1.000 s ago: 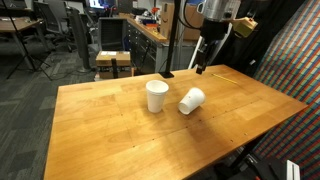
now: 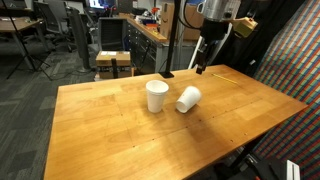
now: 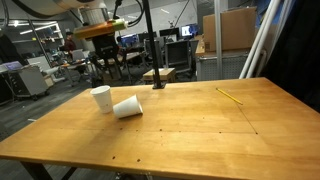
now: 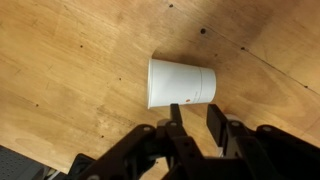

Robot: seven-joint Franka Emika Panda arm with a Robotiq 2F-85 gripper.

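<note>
A white cup (image 2: 188, 99) lies on its side on the wooden table (image 2: 100, 120). Close by, a second white cup (image 2: 157, 96) stands upright, with a small gap between the two in exterior view 1. My gripper (image 2: 199, 71) hangs in the air well above the tabletop, its fingers apart and empty. From the wrist, the lying cup (image 4: 180, 84) shows below the open fingers (image 4: 175, 114), whose tips overlap its near side in the picture. The upright cup is outside the wrist view. In exterior view 2 the lying cup (image 3: 128, 107) rests to the right of the upright one (image 3: 102, 99).
A thin yellow stick (image 3: 229, 96) lies on the far part of the table, away from the cups. Most of the tabletop around them is bare. Desks, chairs and a cardboard box (image 2: 105, 59) stand beyond the table.
The lying cup has shifted slightly to the left in exterior view 1, toward the upright cup. The arm shows no clear movement, and the upright cup stays where it was.
</note>
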